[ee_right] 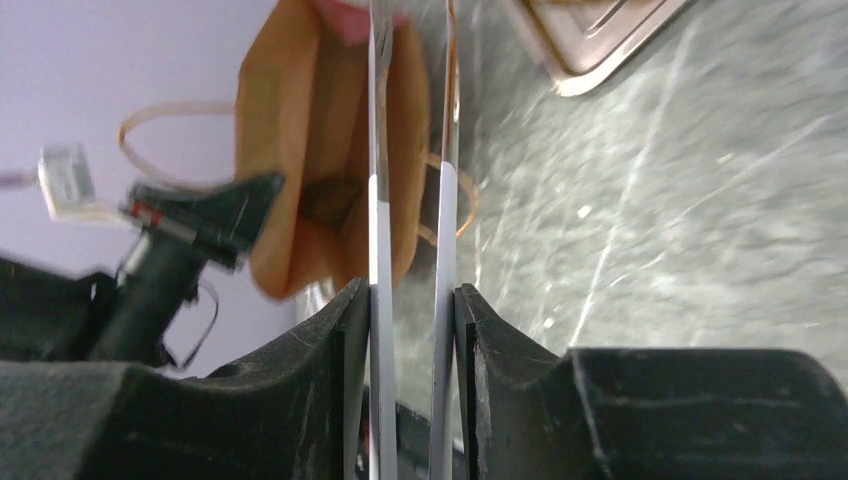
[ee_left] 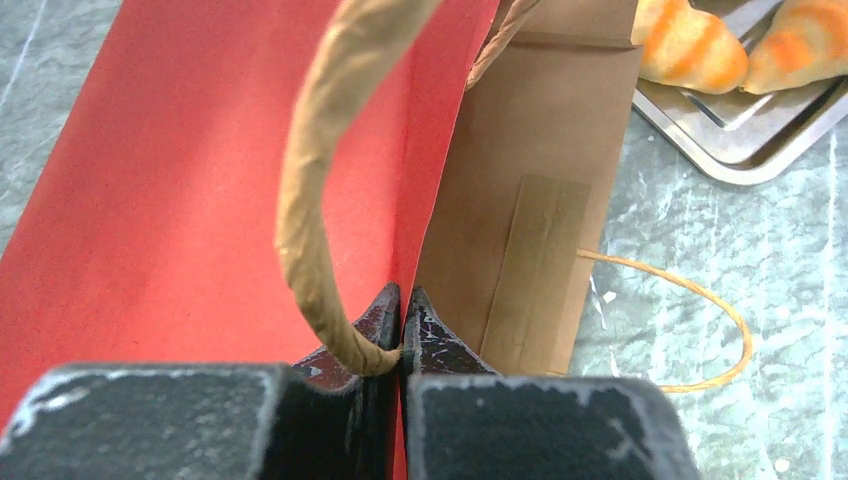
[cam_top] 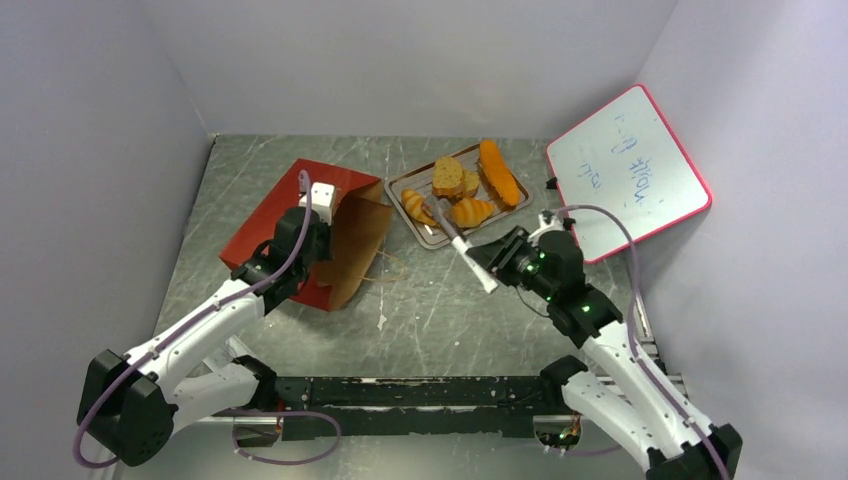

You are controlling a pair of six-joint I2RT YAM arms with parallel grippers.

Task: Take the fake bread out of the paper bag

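The paper bag, red outside (cam_top: 262,212) and brown inside, lies on the left of the table with its mouth facing right. My left gripper is shut on the red upper edge of its mouth, a brown twisted handle (ee_left: 305,190) beside the fingertips. In the right wrist view the bag's brown inside (ee_right: 345,130) is blurred and its depth dark, so what lies in there cannot be told. My right gripper has white-handled tongs (ee_right: 380,250) between its fingers, the two tong arms apart. Fake bread sits on a tray: croissants (cam_top: 472,211), slices (cam_top: 448,177) and a long loaf (cam_top: 497,172).
The metal tray (cam_top: 433,240) stands at the back, right of the bag mouth. A red-framed whiteboard (cam_top: 630,175) leans at the right. A loose bag handle (ee_left: 735,320) loops onto the table. The front middle of the table (cam_top: 430,320) is clear.
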